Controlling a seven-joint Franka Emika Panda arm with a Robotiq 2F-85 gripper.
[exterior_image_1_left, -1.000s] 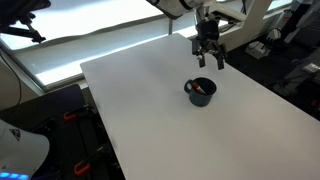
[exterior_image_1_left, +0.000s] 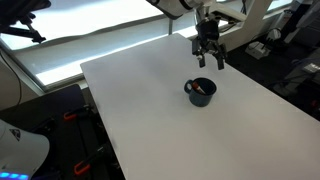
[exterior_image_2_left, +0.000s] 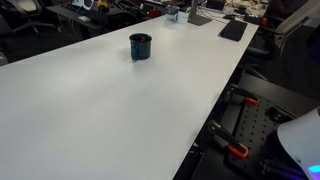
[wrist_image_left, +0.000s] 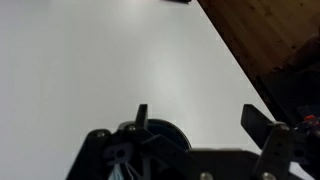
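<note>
A dark teal mug (exterior_image_1_left: 204, 98) stands upright on the white table, its handle to the left in exterior view 1. Inside it lies something red (exterior_image_1_left: 197, 89), too small to name. Just beyond the mug in that view my gripper (exterior_image_1_left: 211, 64) hangs open, fingers apart, with nothing between them. Exterior view 2 also has the mug (exterior_image_2_left: 140, 48), toward the far side of the table. In the wrist view, the gripper partly hides the mug (wrist_image_left: 170, 130), whose rim shows close to the left finger.
Most of the white table (exterior_image_2_left: 90, 110) is bare around the mug. Small items, including a clear container (exterior_image_2_left: 172, 13) and a black flat object (exterior_image_2_left: 233, 30), sit at the far right in exterior view 2. The table edge lies near the gripper's right in the wrist view.
</note>
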